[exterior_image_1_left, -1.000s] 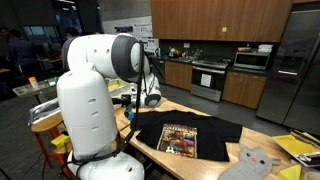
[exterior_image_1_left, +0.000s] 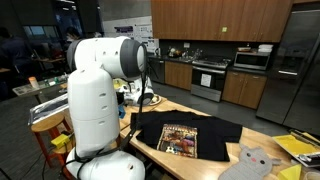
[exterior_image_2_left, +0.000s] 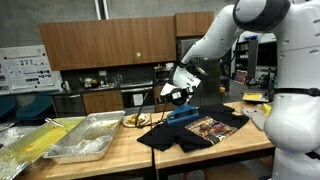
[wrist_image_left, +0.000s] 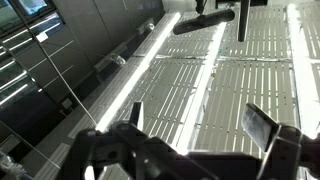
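In the wrist view my gripper is open, its two dark fingers (wrist_image_left: 259, 122) wide apart with nothing between them. That camera faces upward or outward, showing bright ceiling strips and panels rather than the table. My white arm (exterior_image_1_left: 92, 90) rises at the left, and its hand hangs above the table's far left part. A black cloth (exterior_image_1_left: 215, 132) covers the middle of the table, with a colourful flat picture or box (exterior_image_1_left: 178, 141) on it. A blue object (exterior_image_2_left: 183, 134) lies by the cloth; what it is cannot be made out.
Metal trays (exterior_image_2_left: 88, 138), one with yellow contents, stand at the left in exterior view 2. A plate with some food (exterior_image_2_left: 136, 119) sits behind the cloth. A grey cat-shaped mat (exterior_image_1_left: 250, 164) and yellow items (exterior_image_1_left: 298, 147) lie at the right. Bare wood shows beyond the cloth.
My hand has shifted and turned at the far left of the table, and now shows less plainly beside the arm. The cloth and the picture have not moved.
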